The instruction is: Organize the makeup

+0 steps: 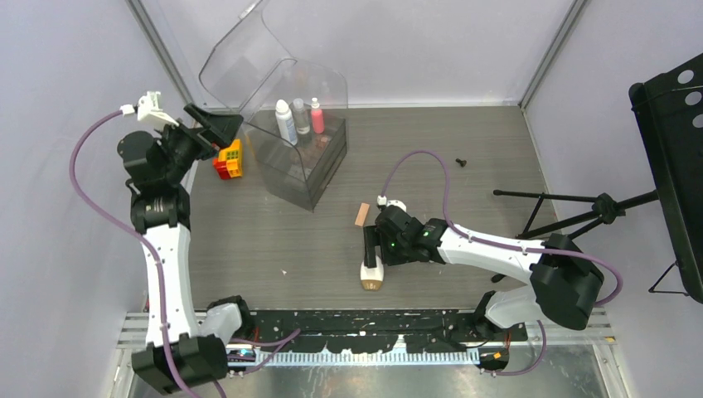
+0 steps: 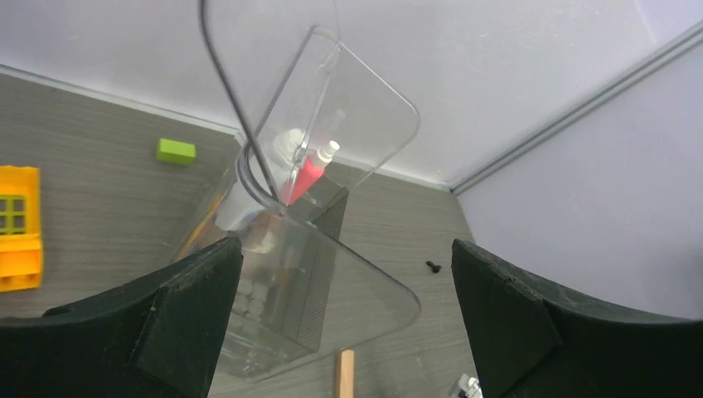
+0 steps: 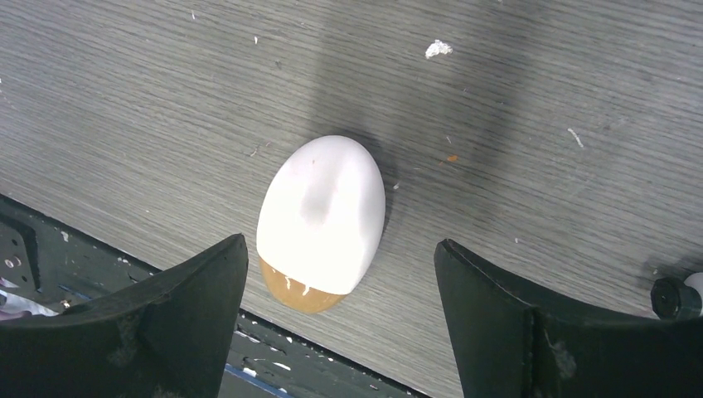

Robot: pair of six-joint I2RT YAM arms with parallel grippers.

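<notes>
The clear organizer box (image 1: 290,178) stands left of centre, lid raised, holding a white bottle (image 1: 285,124), a clear bottle (image 1: 301,118) and a pink bottle (image 1: 317,117). My left gripper (image 1: 222,131) hangs open and empty at the box's left side; its wrist view shows the box's clear panels between and beyond the fingers. My right gripper (image 1: 375,240) is open over a white egg-shaped object with a tan end (image 1: 371,269) lying on the table near the front; in the right wrist view this object (image 3: 322,211) lies between and beyond the fingers, not gripped.
Coloured blocks (image 1: 230,158) lie left of the box. A tan piece (image 1: 362,214) lies beside the right gripper. A small dark item (image 1: 461,162) is at the right, near a black stand (image 1: 603,209). The table's middle and back right are mostly clear.
</notes>
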